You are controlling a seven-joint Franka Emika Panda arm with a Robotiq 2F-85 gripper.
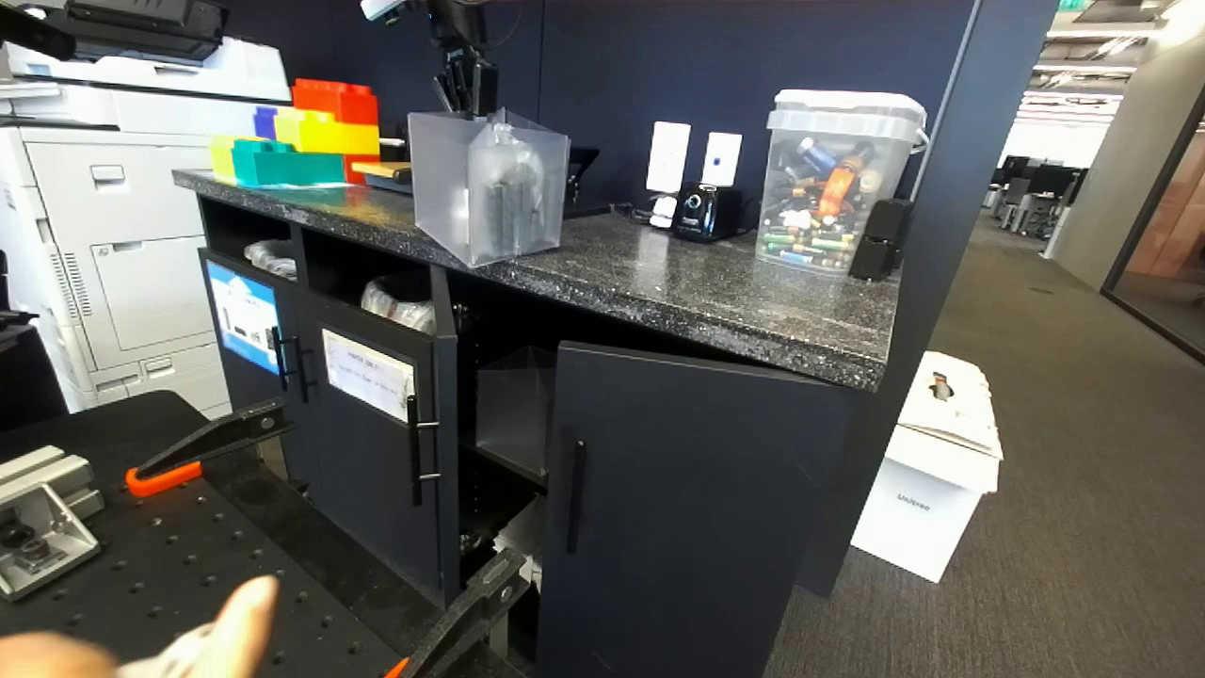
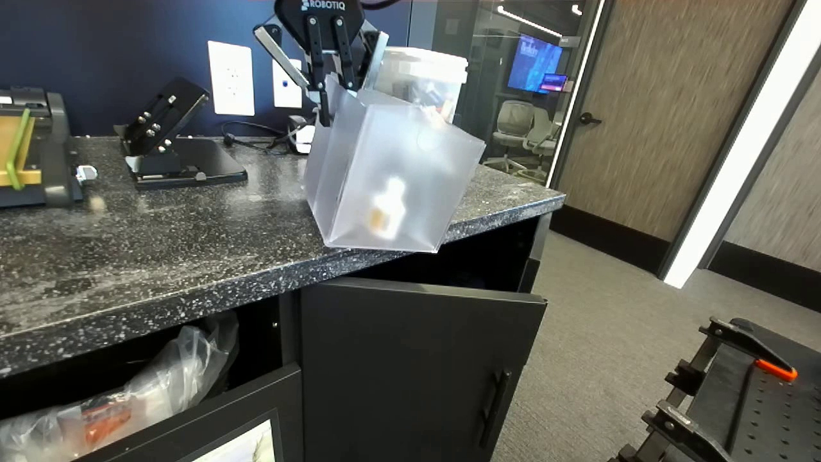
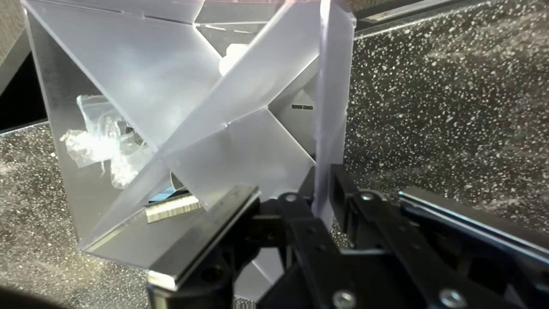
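A frosted clear box [image 1: 446,181] is at the front edge of the dark speckled countertop [image 1: 678,282]. In exterior view 2 the box [image 2: 408,177] looks tilted, its lower part at the counter's edge; whether its base touches cannot be told. My gripper [image 2: 335,104] is shut on one of its upper walls, which in the wrist view passes between the fingertips of the gripper. A crumpled clear plastic bag [image 3: 105,141] shows through the box, and the bag's placement is hard to tell. Below, a dark cabinet door [image 1: 689,497] stands ajar.
Toy blocks [image 1: 299,147] lie at the counter's left, and a tub of batteries [image 1: 830,186] at its right. A black hole punch [image 2: 181,142] and a pencil sharpener [image 1: 706,211] stand near the wall. A blurred hand [image 1: 243,621] is at lower left.
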